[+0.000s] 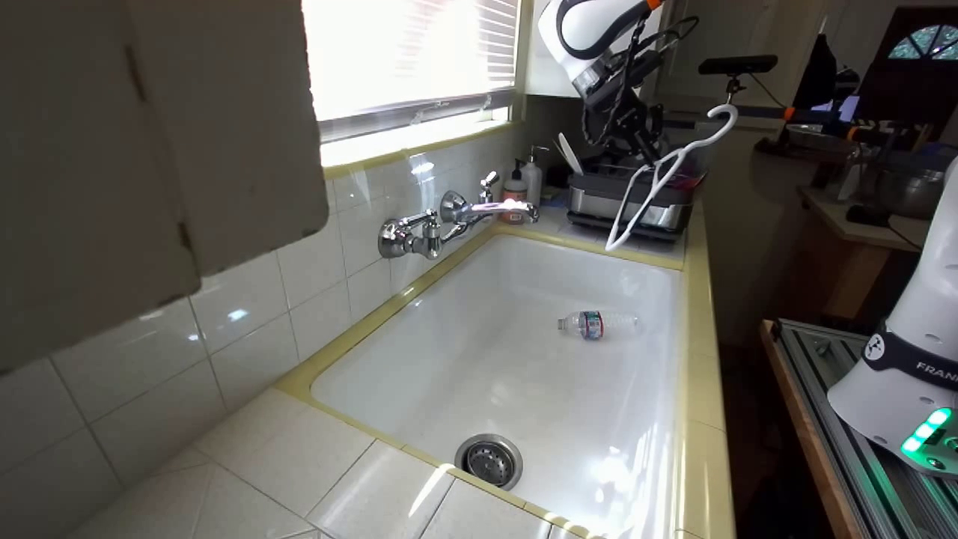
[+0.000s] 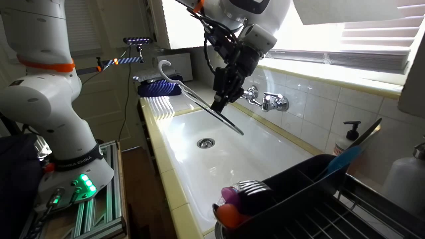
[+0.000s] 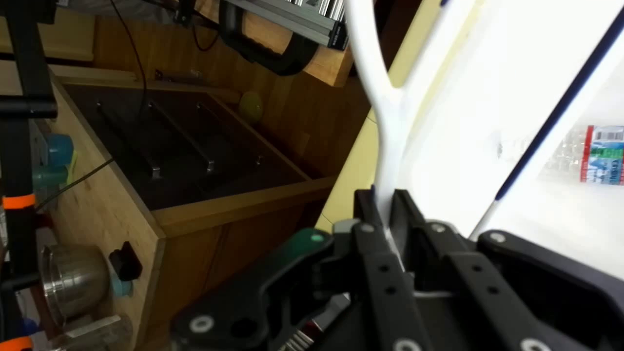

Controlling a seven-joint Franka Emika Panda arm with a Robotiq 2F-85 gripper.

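A white hanger [image 1: 669, 166] hangs in the air over the far end of the sink, its hook up and to the right in exterior view 1. My gripper is shut on the hanger; in the wrist view its white neck [image 3: 386, 158] runs between the dark fingers. From the other side, exterior view 2 has the hanger [image 2: 185, 87] slanting across beneath the gripper [image 2: 217, 109], above the sink. In the sink lies a clear plastic bottle [image 1: 590, 325] on its side, apart from the hanger.
The white sink [image 1: 503, 359] is otherwise empty, its drain [image 1: 489, 461] at the near end. A faucet [image 1: 489, 209] juts from the tiled wall. Beyond the sink stand a dish rack [image 1: 620, 198] and soap bottles [image 1: 514, 193]. A yellow edge [image 1: 700, 377] borders the sink.
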